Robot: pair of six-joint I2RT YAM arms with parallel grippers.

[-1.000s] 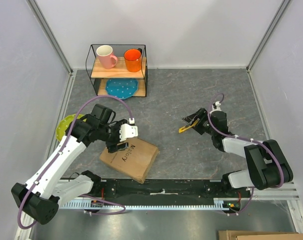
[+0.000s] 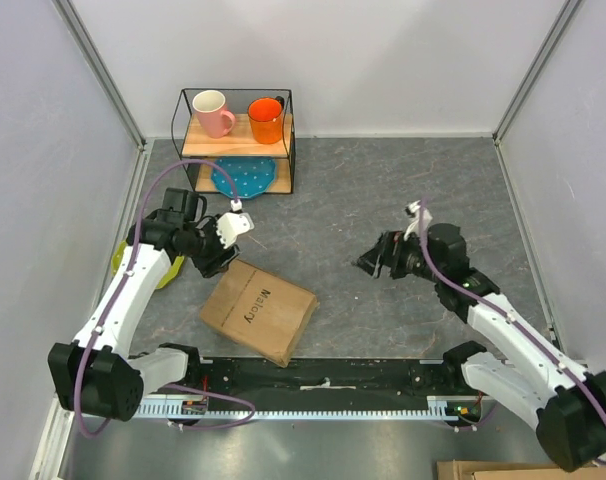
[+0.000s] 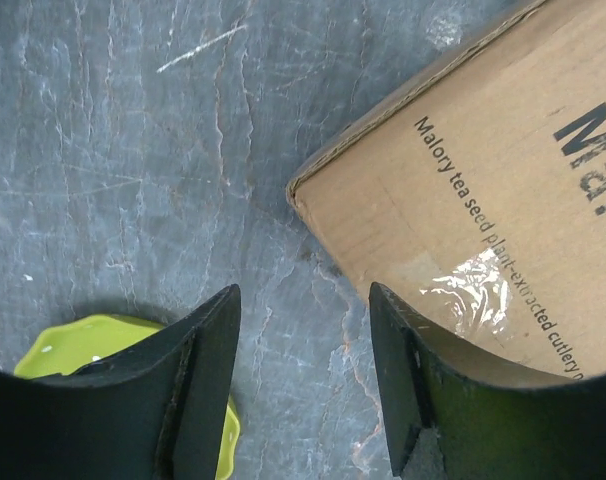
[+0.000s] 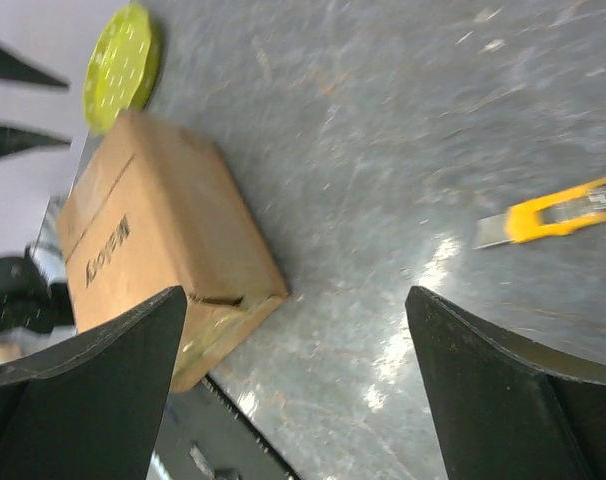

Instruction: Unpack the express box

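The cardboard box (image 2: 258, 310) marked Malory lies on the grey table at lower left, tape on its top. My left gripper (image 2: 215, 262) is above its back-left corner; in the left wrist view its fingers (image 3: 198, 380) stand apart over bare table, with nothing between them. My right gripper (image 2: 375, 262) is to the box's right, open and empty. In the right wrist view a yellow utility knife (image 4: 538, 220) lies on the table below it, blade showing; in the top view the arm hides it.
A two-tier rack with a pink mug (image 2: 213, 115), an orange mug (image 2: 266, 128) and a blue plate (image 2: 238, 175) stands at back left. A yellow-green plate (image 3: 83, 345) lies left of the box. Table centre and right are clear except for the yellow utility knife.
My left gripper has moved left and back from over the box's middle. The right arm has shifted toward the front, over the knife, which is now hidden in the top view.
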